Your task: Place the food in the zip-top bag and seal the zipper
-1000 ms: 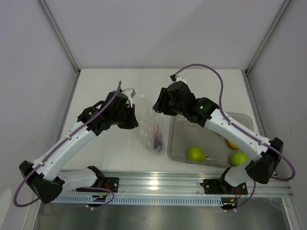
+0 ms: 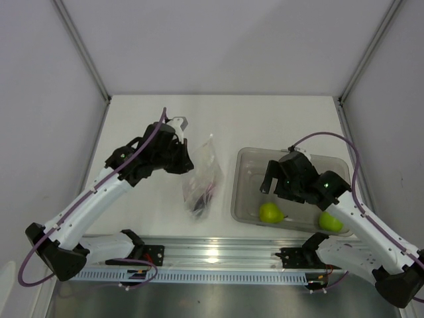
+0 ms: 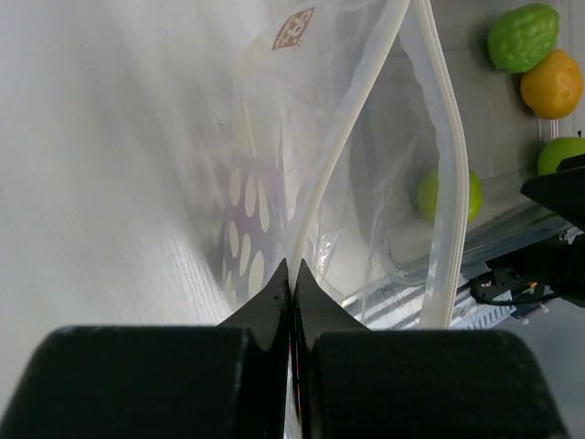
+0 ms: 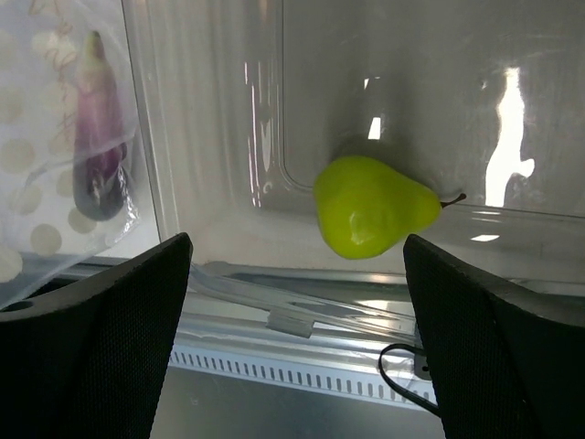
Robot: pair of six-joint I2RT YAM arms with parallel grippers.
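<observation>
The clear zip bag hangs from my left gripper, which is shut on its rim. Its mouth gapes, as the left wrist view shows. Inside the bag lies a purple eggplant. A yellow-green pear rests in the front left part of the grey tray. My right gripper is open above the tray, the pear beyond its fingers and nothing between them. A green apple sits in the tray's front right corner. In the left wrist view, a bumpy green fruit and an orange are also in the tray.
The tray fills the right side of the white table. A metal rail runs along the front edge. Left of the bag the table is bare. Walls stand at the back and sides.
My right gripper has moved right and toward the front, away from the bag to over the tray, its fingers now wide. The bag has swung about below my left gripper, which stays nearly in place.
</observation>
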